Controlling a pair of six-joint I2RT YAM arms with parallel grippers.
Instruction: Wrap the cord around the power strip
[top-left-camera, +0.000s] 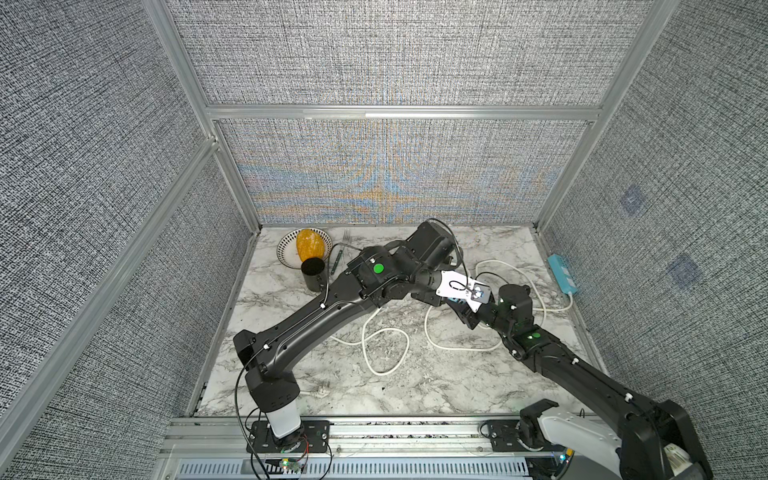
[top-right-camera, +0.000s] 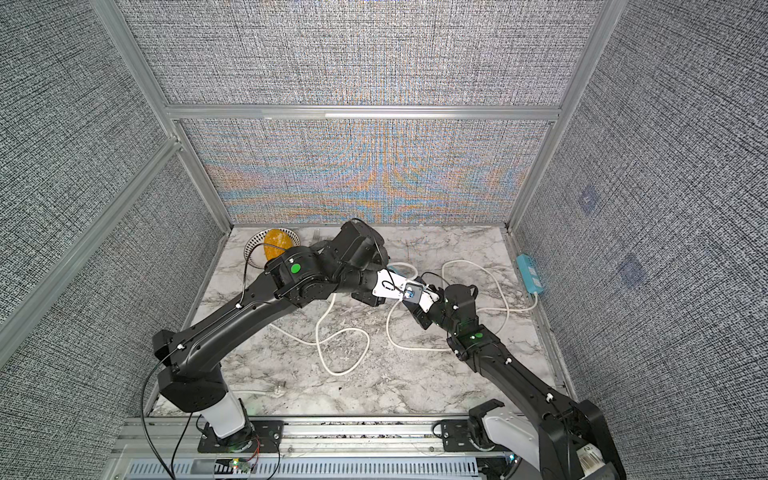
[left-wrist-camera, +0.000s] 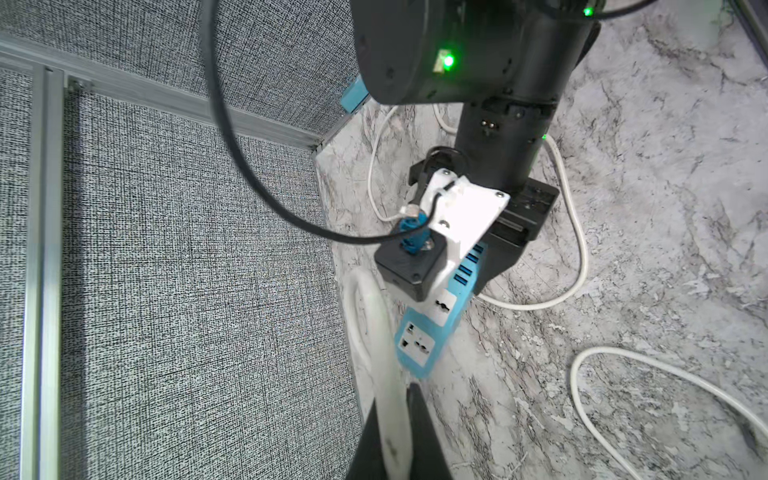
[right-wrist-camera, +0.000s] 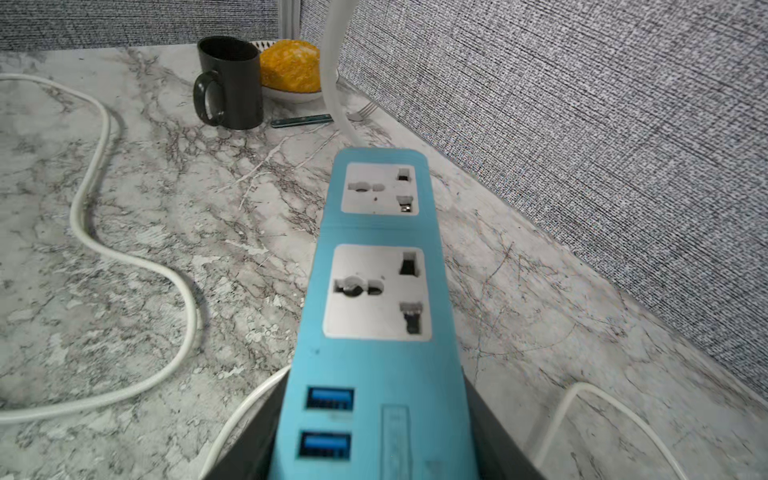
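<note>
A blue power strip (right-wrist-camera: 384, 232) with white sockets is held lengthwise by my right gripper, its fingers (right-wrist-camera: 500, 444) pressed along both sides. Above the table, the left wrist view shows the strip's far end (left-wrist-camera: 416, 344) free. White cord (left-wrist-camera: 388, 384) loops from beside that end down between the fingers of my left gripper. Those fingers (left-wrist-camera: 428, 448) stand close on either side of the cord; whether they clamp it cannot be told. From the top left view, the left forearm largely covers the strip.
Loose cord (top-left-camera: 386, 372) curls over the table's middle. A second blue block (top-left-camera: 562, 274) with a cord lies at the right wall. A black mug (top-left-camera: 313, 274), a bowl (top-left-camera: 281, 254) with an orange item, and a fork (top-left-camera: 346, 238) stand back left. The front table is mostly clear.
</note>
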